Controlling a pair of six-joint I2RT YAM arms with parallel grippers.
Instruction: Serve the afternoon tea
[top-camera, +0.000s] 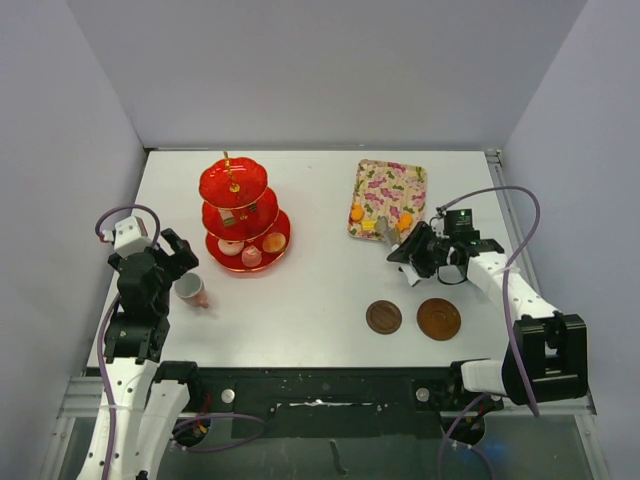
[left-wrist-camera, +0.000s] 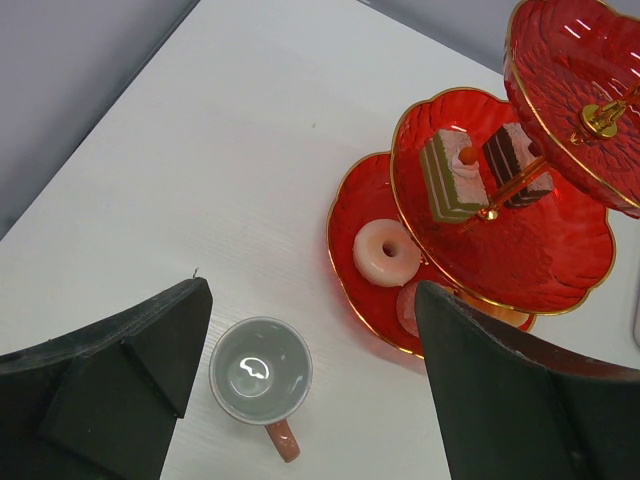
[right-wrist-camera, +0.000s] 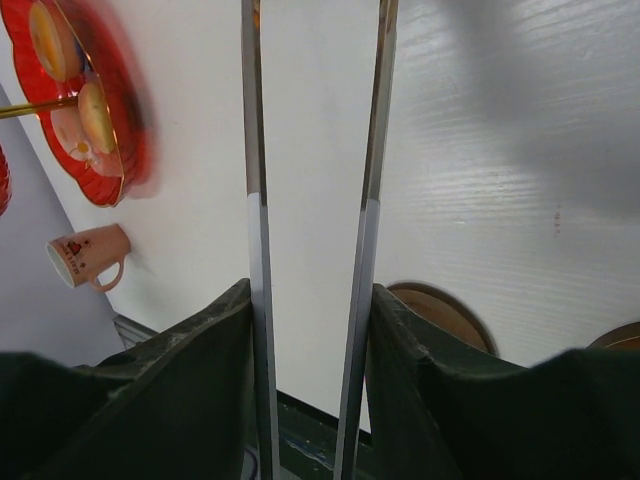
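A red three-tier stand (top-camera: 233, 183) at the left holds sweets, including cake slices (left-wrist-camera: 450, 190) and a doughnut (left-wrist-camera: 386, 253). On a floral mat (top-camera: 390, 180) at the back right are orange and yellow pieces (top-camera: 356, 212). My left gripper (top-camera: 170, 245) is open over a cup (left-wrist-camera: 260, 355), nothing between its fingers. My right gripper (top-camera: 395, 240) is at the mat's front edge, its long tongs or fingertips reaching over the mat. In the right wrist view their tips run out of frame at the top, so what lies between them is unclear.
Two brown round coasters (top-camera: 384, 316) (top-camera: 438, 318) lie at the front right. A white object behind the right arm is mostly hidden. The middle of the white table (top-camera: 320, 280) is clear.
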